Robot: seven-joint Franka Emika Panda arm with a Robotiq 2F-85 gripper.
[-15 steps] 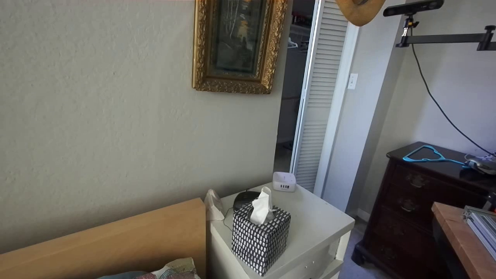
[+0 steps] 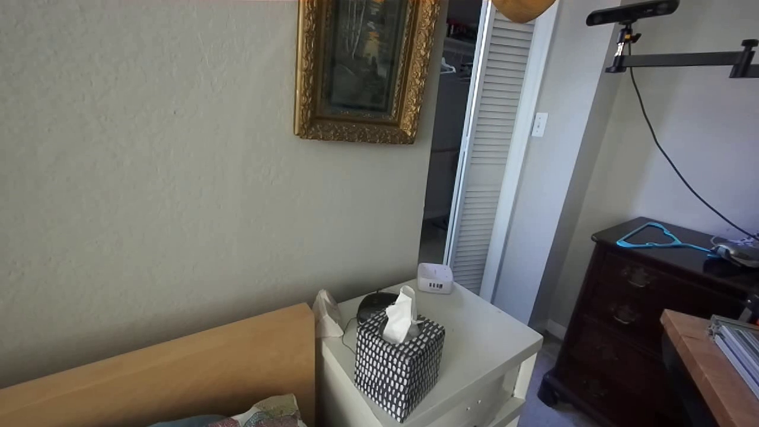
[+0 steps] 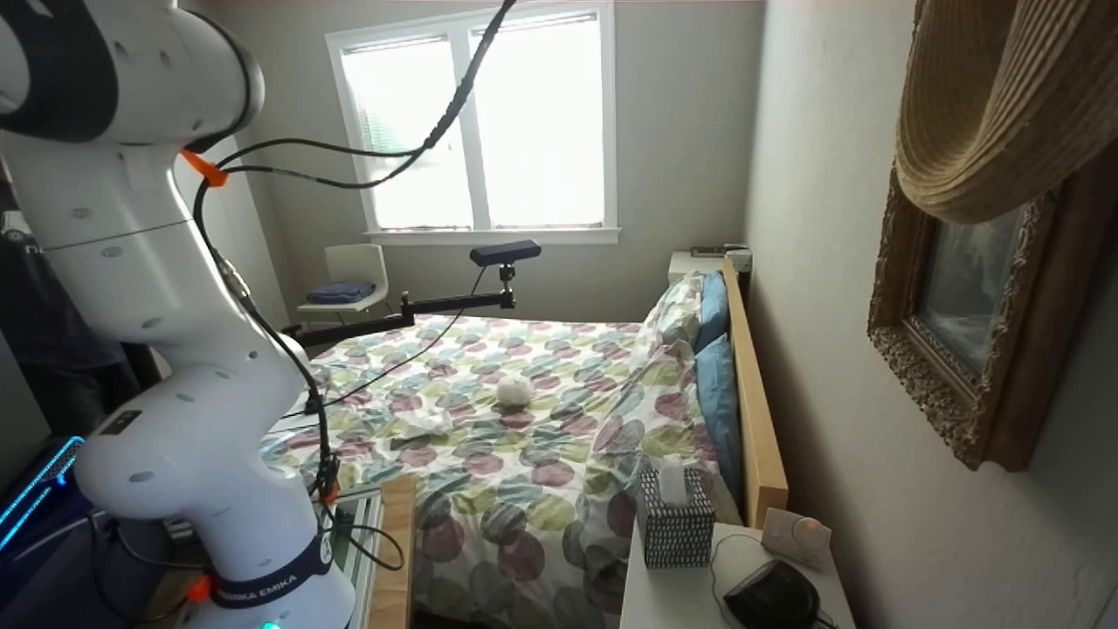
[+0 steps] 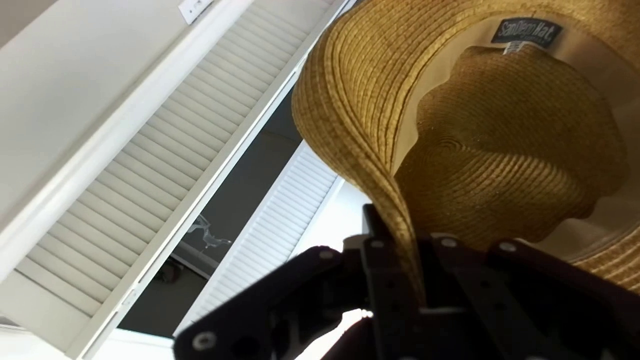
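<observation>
A tan straw hat (image 4: 510,138) fills the right side of the wrist view, its hollow crown and inner label facing the camera. My gripper is shut on the hat's brim, which passes down between the dark fingers. In exterior view 2 the hat (image 3: 996,115) hangs at the upper right, in front of part of the framed picture (image 3: 964,304). Only a lower bit of the hat (image 2: 524,6) shows at the top edge of exterior view 1. The gripper itself is outside both exterior views.
A gold-framed picture (image 2: 306,85) hangs on the wall beside the louvered closet door (image 2: 491,142). Below stands a white nightstand (image 2: 491,334) with a patterned tissue box (image 2: 398,370). A camera on a boom arm (image 2: 683,60) juts in at the right. The bed (image 3: 493,472) lies beyond.
In exterior view 1 the hat has moved left and up, toward the picture, and less of it shows at the top edge. The furniture stands as before.
</observation>
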